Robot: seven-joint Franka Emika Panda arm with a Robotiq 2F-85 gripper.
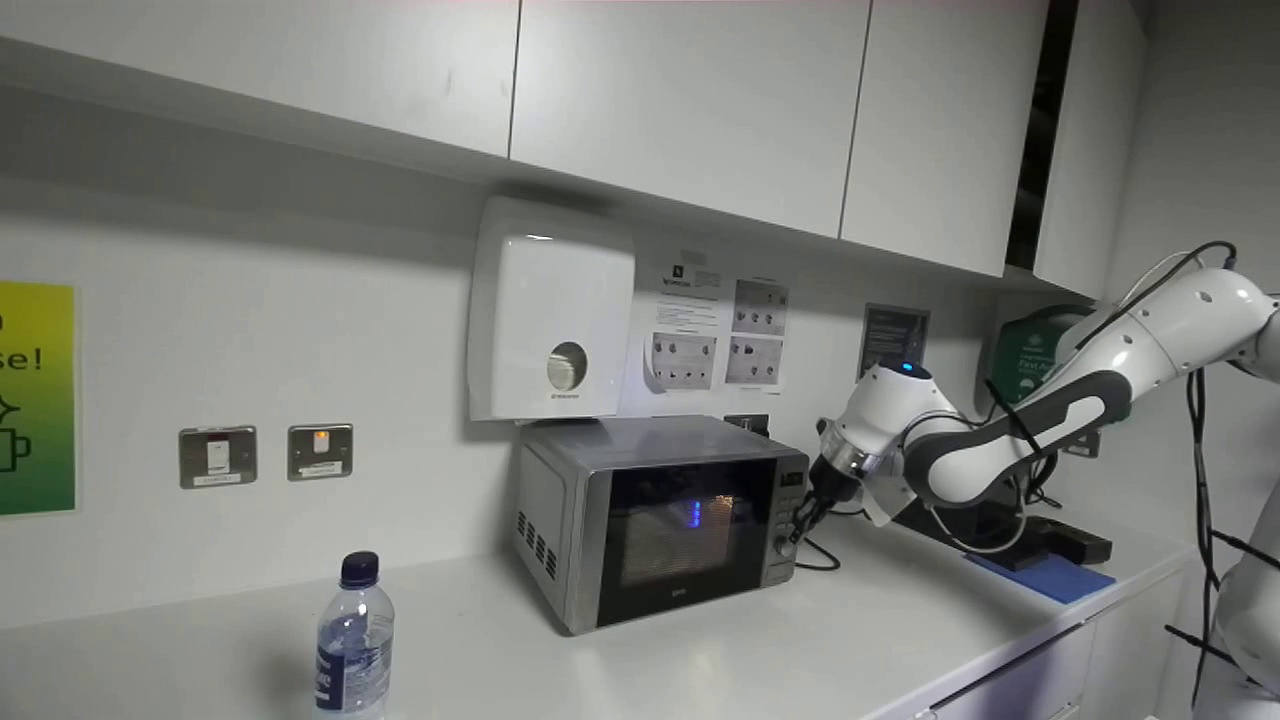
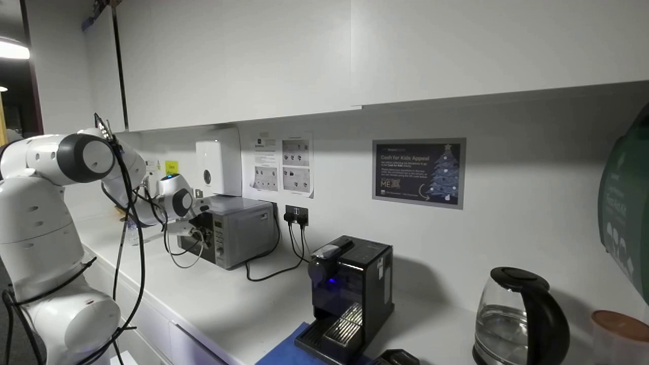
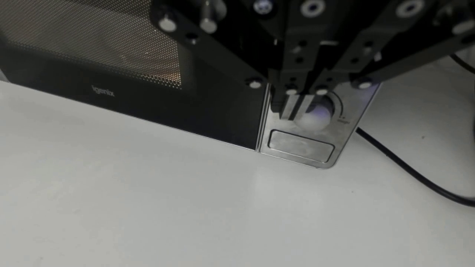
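Observation:
A silver microwave (image 1: 684, 516) with a dark glass door stands on the counter, its door closed and its window lit. In the wrist view its round control knob (image 3: 317, 116) shows on the panel, above a rectangular button (image 3: 301, 146) at the bottom corner. My gripper is shut, its fingertips together in front of the panel, just left of the knob and covering part of it. Nothing shows between the fingers. Whether the fingertips touch the knob or panel I cannot tell. From exterior view 1, the gripper (image 1: 800, 528) reaches the microwave's right side from the right.
A water bottle (image 1: 355, 642) stands at the counter's left. Right of the microwave are a power cable (image 2: 267, 277), a black coffee machine (image 2: 356, 292) on a blue mat (image 2: 286, 347), and a glass kettle (image 2: 505, 322). The counter before the microwave is clear.

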